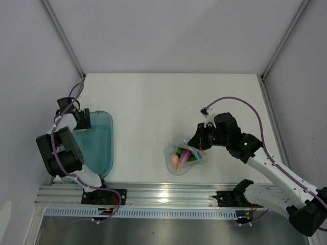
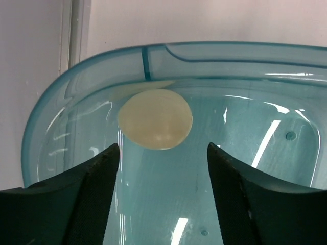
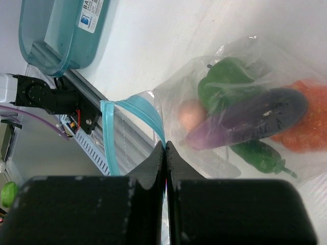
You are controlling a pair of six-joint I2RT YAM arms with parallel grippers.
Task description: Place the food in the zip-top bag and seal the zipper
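My left gripper [image 1: 83, 118] hangs over the teal bin [image 1: 99, 148], open, its fingers either side of and just short of a pale, potato-shaped food item [image 2: 155, 118] lying near the bin's end wall. My right gripper is shut at the blue zipper edge [image 3: 135, 107] of the clear bag [image 1: 176, 163]; whether film is between its fingers is hard to tell. Inside the bag are a green pepper [image 3: 225, 81], an eggplant [image 3: 245, 115], an egg-like brown item [image 3: 190, 113], a long green pepper [image 3: 255, 155] and an orange item [image 3: 305, 117].
The white table [image 1: 143, 107] is clear between bin and bag and across the back. Walls and metal rails border it on the sides and back.
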